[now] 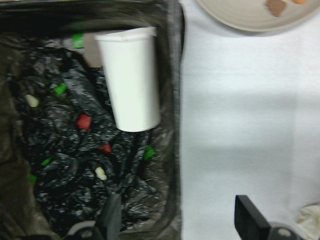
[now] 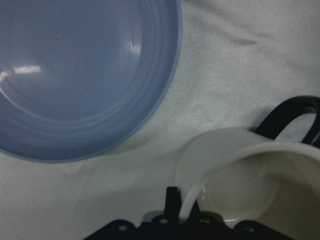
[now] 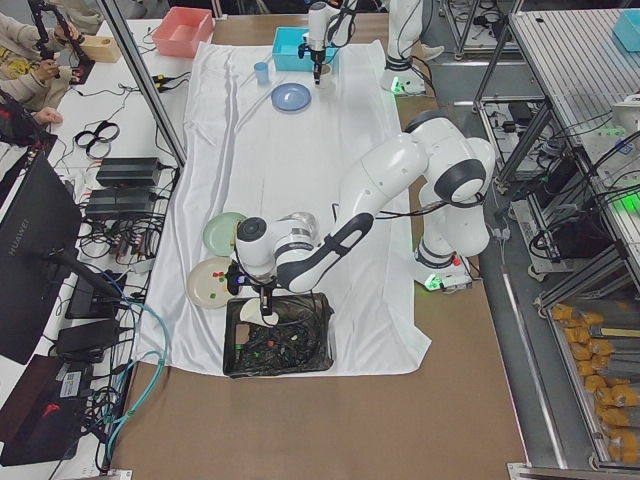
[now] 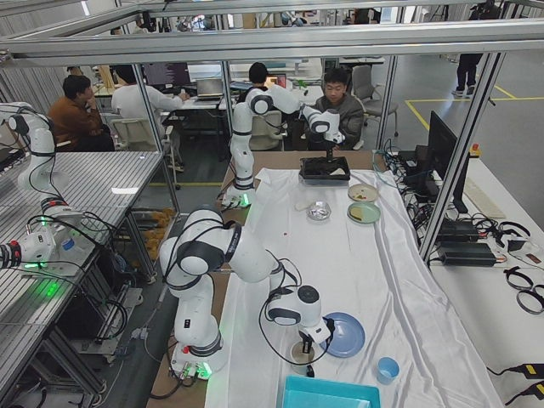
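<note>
My left gripper stands open above the black-lined bin (image 1: pixel 175 100). A white cup (image 1: pixel 127 80) lies in the bin on the liner, among small green, red and pale bits, clear of the fingers. My right gripper is at the wall of a white mug with a black handle (image 2: pixel 225 180), one finger outside and one inside the rim, seemingly shut on it. The mug stands beside the blue plate (image 2: pixel 75 60).
A beige plate (image 4: pixel 362 192) and a green plate (image 4: pixel 364 213) sit near the bin. A blue cup (image 4: pixel 388 370) and turquoise tray (image 4: pixel 331 393) are at the other end. The cloth's middle is mostly clear.
</note>
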